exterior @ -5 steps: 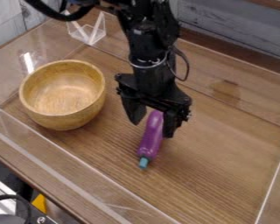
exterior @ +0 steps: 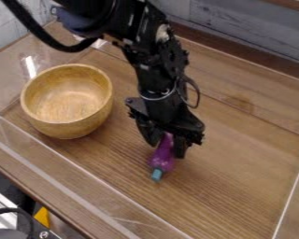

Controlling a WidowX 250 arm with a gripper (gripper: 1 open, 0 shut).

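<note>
A purple object with a teal tip [exterior: 161,163] lies on the wooden table at the centre. The black gripper [exterior: 168,135] is low over its upper part, hiding much of it; whether the fingers are closed on it cannot be seen clearly.
A tan wooden bowl [exterior: 67,98] sits on the left of the table. The right side of the table is clear. Cables and a small yellow item lie beyond the table's front left edge.
The gripper has come lower over the purple object and now covers more of it. The bowl has not moved.
</note>
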